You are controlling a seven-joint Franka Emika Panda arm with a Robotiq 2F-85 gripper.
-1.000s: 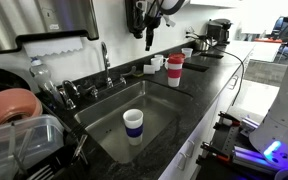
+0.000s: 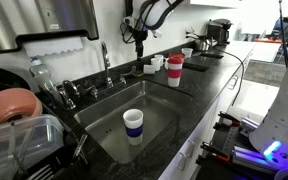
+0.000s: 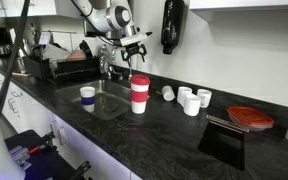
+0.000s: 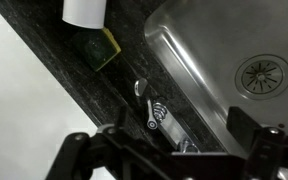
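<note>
My gripper stands open above the back of the counter, nothing between its fingers. In the first exterior view the gripper (image 2: pixel 139 52) hangs high beyond the sink's far end. Below it in the wrist view are the steel sink (image 4: pixel 216 45), a yellow and dark sponge (image 4: pixel 96 47) and a white cup (image 4: pixel 84 10). A white cup with a dark blue band (image 2: pixel 134 123) is upright in the sink. Farther along the counter, a red and white cup (image 3: pixel 139 91) stands upright.
Metal faucet parts (image 4: pixel 152 115) lie below the gripper; the tall faucet (image 2: pixel 107 66) rises behind the sink. Several white mugs (image 3: pixel 192 104) stand near the wall. A red bowl (image 3: pixel 250 117) and a dark tray (image 3: pixel 222 140) occupy the counter's other end.
The arm and gripper have shifted a little left and lower in the first exterior view. The cups and other counter objects have not moved.
</note>
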